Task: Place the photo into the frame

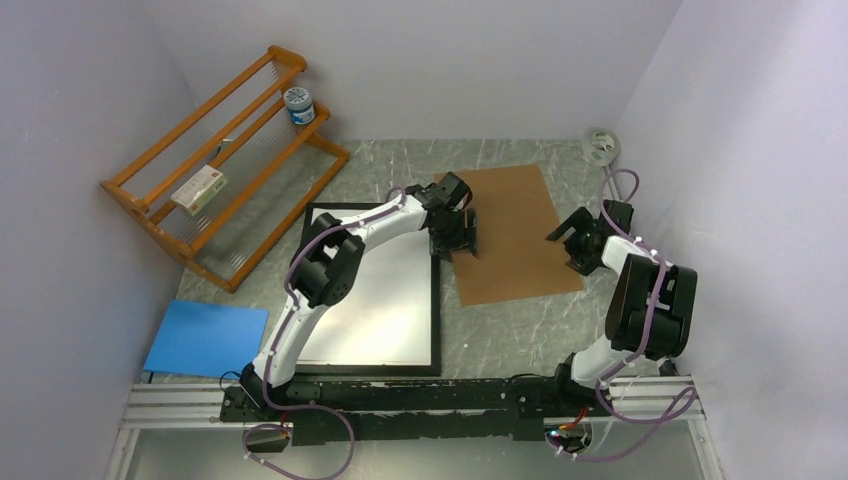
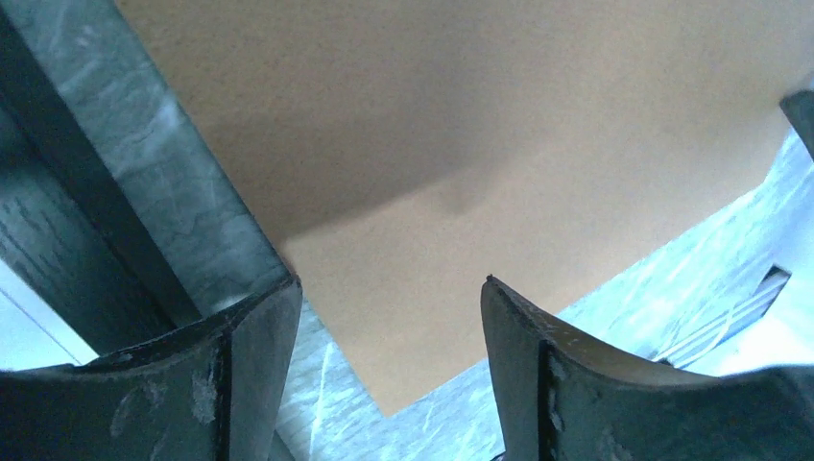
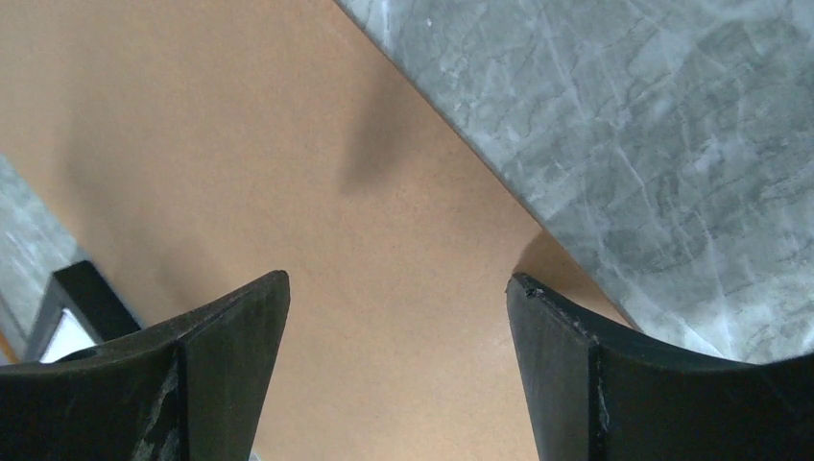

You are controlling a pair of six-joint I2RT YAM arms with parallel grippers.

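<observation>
A brown square board (image 1: 510, 260) lies on the grey table, right beside a black-edged frame (image 1: 435, 330) with a white inner area (image 1: 370, 310). My left gripper is low over the board's left edge, fingers apart, nothing visible between them. My right gripper stands open over the board's right edge, with only bare board between its fingers. I cannot tell which flat piece, if any, is the photo.
A wooden rack (image 1: 240, 225) holding a box (image 1: 199, 186) and a jar (image 1: 299, 104) stands back left. A blue mat (image 1: 205, 338) lies front left. The right wall is close to my right arm.
</observation>
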